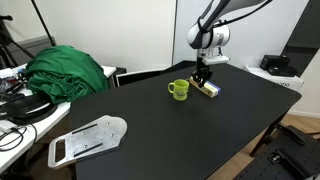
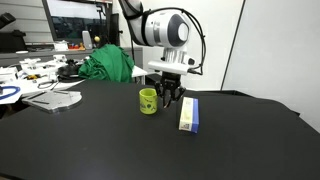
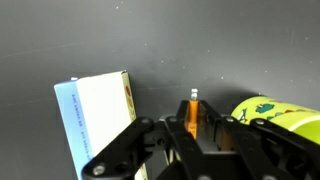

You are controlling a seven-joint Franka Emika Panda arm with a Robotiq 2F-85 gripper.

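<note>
In the wrist view my gripper is shut on an orange marker (image 3: 193,118) whose pale tip points away from the fingers. To one side lies a white and blue box (image 3: 100,110) on the dark table, and to the other a green mug (image 3: 285,118), partly cut off by the frame edge. Exterior view 2 shows the gripper (image 2: 168,100) between the mug (image 2: 148,101) and the box (image 2: 189,114), a little above the table. The marker is too small to make out clearly in the exterior views.
A silver metal tray (image 1: 88,141) lies at the table's left end. Green cloth (image 1: 68,76) is heaped beyond the table's far left. Wide bare black tabletop (image 1: 175,135) stretches across the middle and front.
</note>
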